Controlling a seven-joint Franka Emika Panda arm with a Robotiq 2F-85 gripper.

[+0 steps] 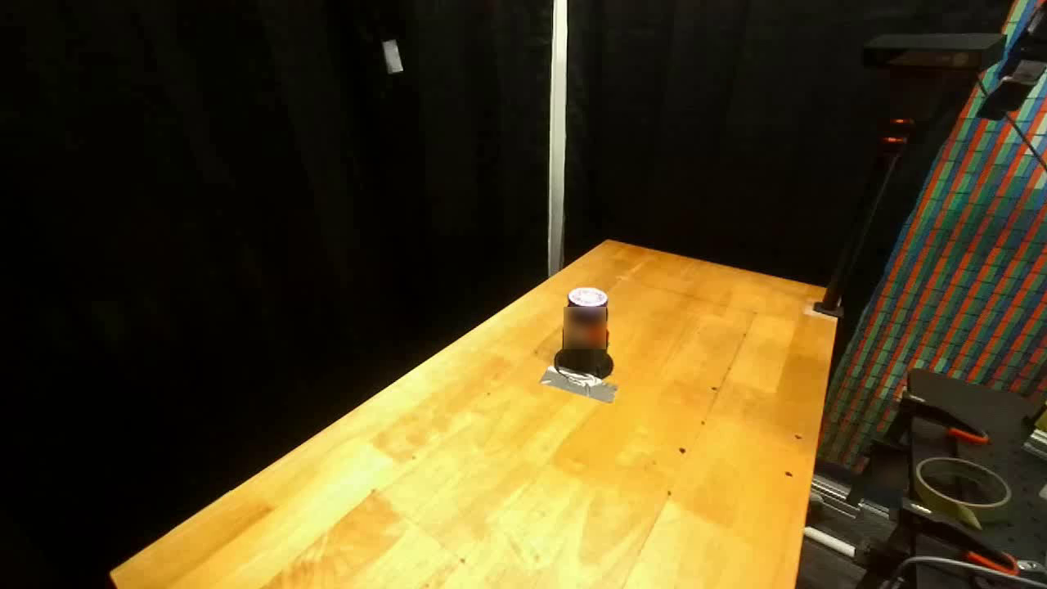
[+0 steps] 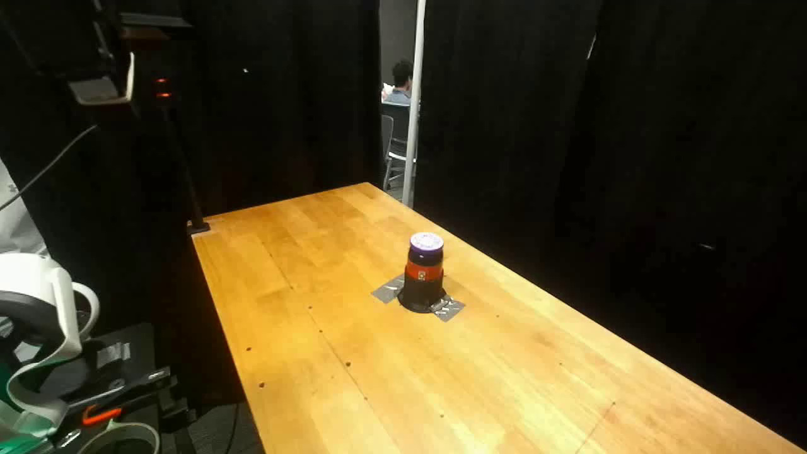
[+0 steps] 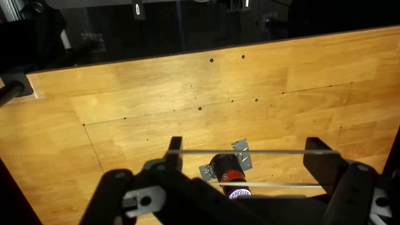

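Observation:
A dark jar with a pale purple-rimmed lid and a red label stands upright in a black round base, held down on the wooden table by silver tape. My gripper is open wide in the wrist view. Two thin pale strands of a band run taut from one finger to the other, one crossing in front of the jar. Between and below the fingers the jar shows, its lid partly covered by the gripper body. Neither exterior view clearly shows the gripper.
Around the jar the table is bare. A dark post is fixed at one table corner. Beyond one long edge lie a tape roll and clamps on a dark side surface. Black curtains hang around the table.

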